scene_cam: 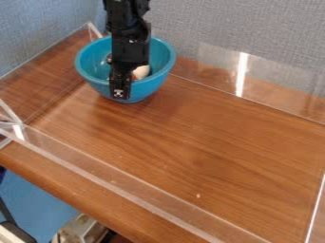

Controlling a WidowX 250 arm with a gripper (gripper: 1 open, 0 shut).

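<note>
A blue bowl (152, 81) stands at the back left of the wooden table, close to the grey wall. My black gripper (121, 87) reaches down at the bowl's near side and is shut on the bowl's wall. Behind the gripper, inside the bowl, a pale, light-coloured object (140, 72) is partly visible; the rest of the contents is hidden by the arm.
Grey speckled walls (248, 47) border the table at the back and left. The middle and right of the table are clear. Below the table's front-left edge lies a blue surface (32, 199).
</note>
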